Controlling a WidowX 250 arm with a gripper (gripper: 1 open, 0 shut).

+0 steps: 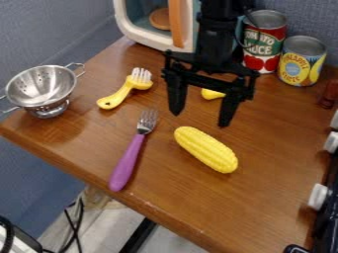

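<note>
My black gripper (201, 110) stands open over the middle of the table, its two fingers pointing down with nothing visible between them. It is just above and behind a yellow corn cob (207, 149). A small yellow-handled tool (211, 94) is mostly hidden behind it. To the left lie a yellow fork (119, 94) and a purple-handled fork (129, 158). A steel colander (42, 91) sits at the left edge of the wooden table (172, 208).
A tomato sauce can (262, 49) and a yellow can (301, 69) stand at the back right. A teal-and-white container (138, 20) is at the back. A black object with white knobs (321, 198) lines the right edge. The front of the table is clear.
</note>
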